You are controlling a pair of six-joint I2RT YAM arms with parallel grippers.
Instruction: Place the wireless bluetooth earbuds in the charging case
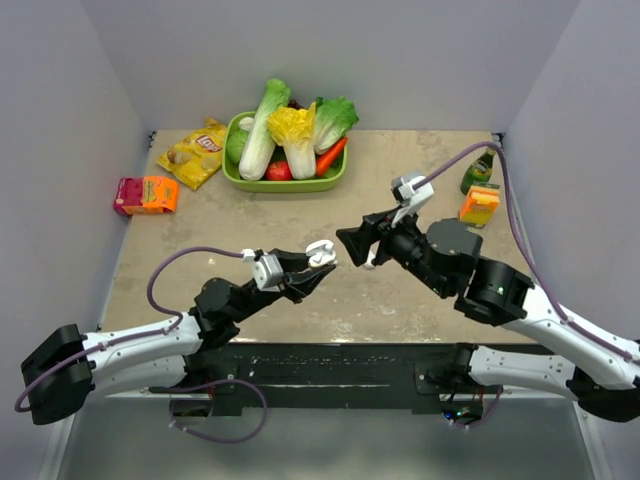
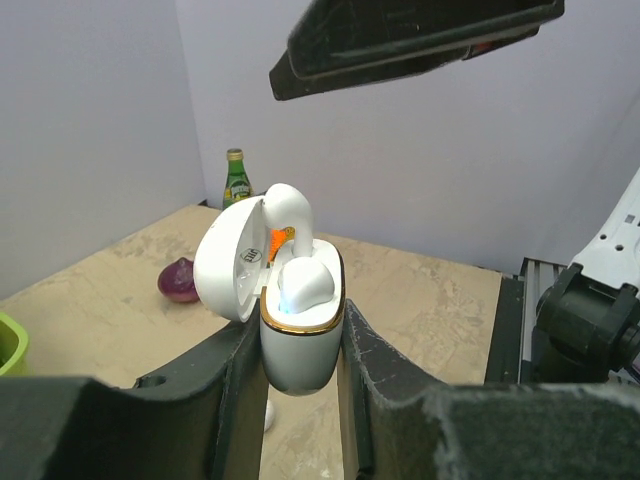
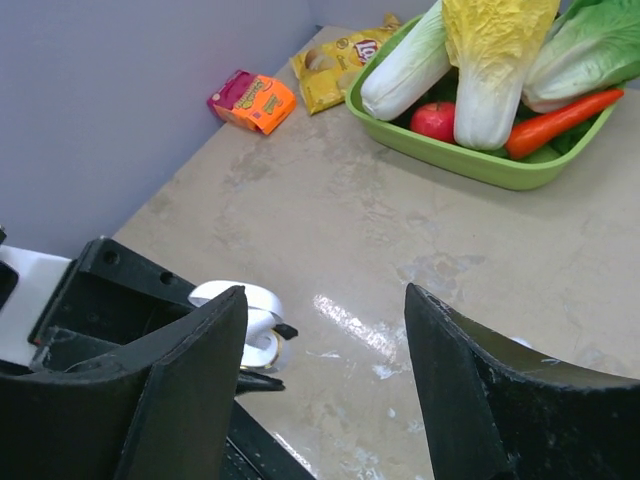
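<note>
The white charging case (image 2: 300, 355) with a gold rim is held upright, lid raised, by my left gripper, shut on it near the table's centre in the top view (image 1: 322, 255). A white earbud (image 2: 305, 285) shows in the case. My right gripper (image 1: 355, 237) is open to the right of the case and above it, nothing seen between its fingers. A small white object (image 1: 369, 262) lies on the table below the right gripper, largely hidden in the top view.
A green basket (image 1: 236, 174) of vegetables stands at the back, with snack packs (image 1: 146, 195) at left, and a bottle (image 1: 478, 172) and orange carton (image 1: 480, 207) at right. The table's front middle is clear.
</note>
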